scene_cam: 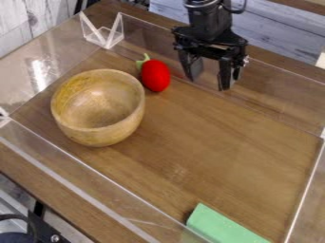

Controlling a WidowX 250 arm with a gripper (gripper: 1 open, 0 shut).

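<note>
My black gripper (208, 65) hangs at the top centre of the camera view, its two fingers standing apart and open over the back of the wooden work surface, with nothing seen between them. A red pepper-like object (156, 77) with a green stem lies to its left. A tan wooden bowl (98, 103) sits on the left. A mint-green block (226, 226) lies at the front right, cut off by the frame's edge.
Clear plastic walls (302, 180) edge the wooden work surface (221, 142) on several sides. The middle and right of the surface are otherwise bare. Some dark cabling lies outside at the lower left.
</note>
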